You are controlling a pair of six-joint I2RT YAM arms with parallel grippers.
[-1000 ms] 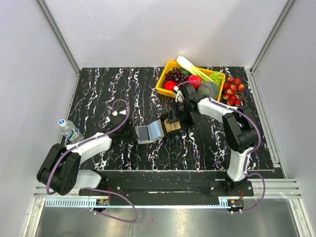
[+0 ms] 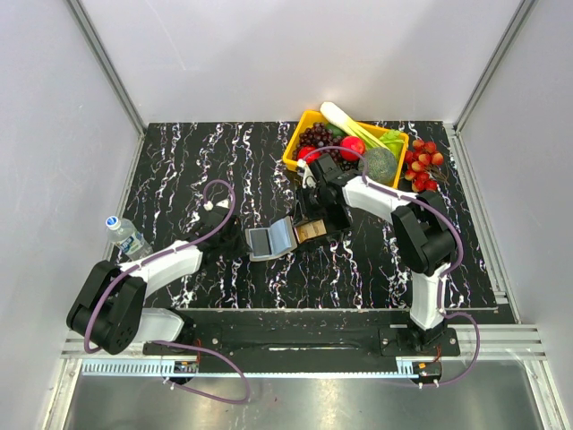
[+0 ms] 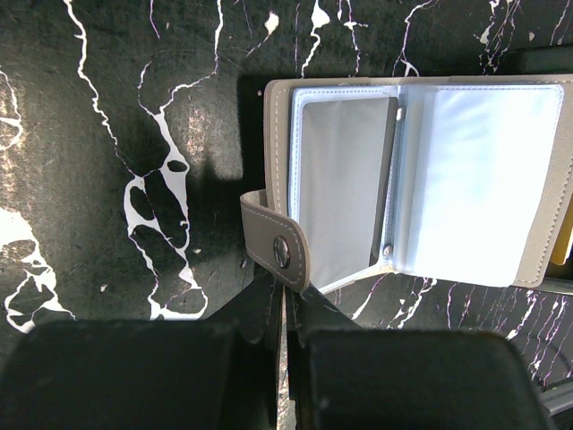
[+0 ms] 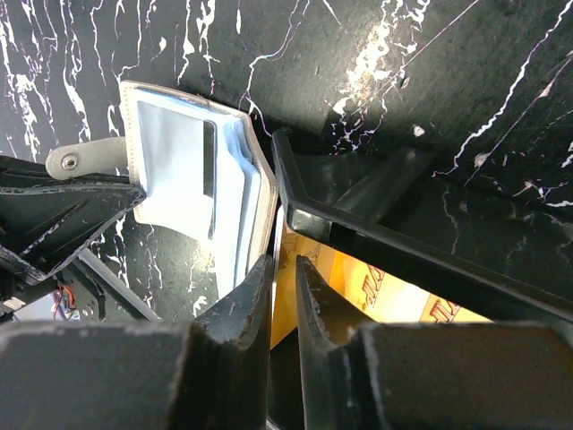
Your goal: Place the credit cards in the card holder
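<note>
The open beige card holder, with clear sleeves and a snap strap, lies on the black marbled table. My left gripper is shut at its near edge, beside the strap. Whether the edge is pinched between the fingertips is hidden. Yellow-orange cards with red print lie in a black box touching the holder's right side. Over the box's left end, my right gripper is slightly open. A thin pale card edge stands upright by its fingertips, with no clear grip on it.
A yellow basket of fruit and vegetables stands behind the right arm. Loose red fruit lies right of it, and a water bottle lies at the left. The table's front left and front right are clear.
My right gripper has shifted left over the box, from above the cards' middle toward the holder's side. The left arm and the card holder have stayed put.
</note>
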